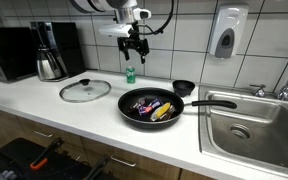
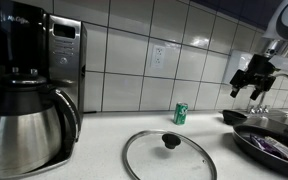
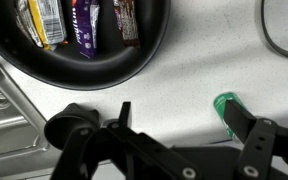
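Observation:
My gripper [image 1: 134, 58] hangs above the counter, behind the frying pan, with its fingers apart. In the wrist view the open gripper points down, and only bare white counter shows between its fingers. A green can [image 3: 224, 104] lies under the right finger, which partly covers it; in the second exterior view the can [image 2: 180, 114] stands upright near the wall. The black frying pan [image 1: 123, 111] holds several wrapped snacks [image 1: 164, 113], among them a purple wrapper [image 3: 85, 27] and a yellow one [image 3: 52, 20]. A small black bowl [image 3: 72, 124] sits left of the left finger.
A glass lid [image 1: 85, 92] with a black knob lies left of the pan. At the far left stands a coffee maker [image 2: 29, 115]. The sink [image 1: 254, 128] and faucet [image 1: 287, 85] are on the right, and a soap dispenser [image 1: 226, 32] hangs on the wall.

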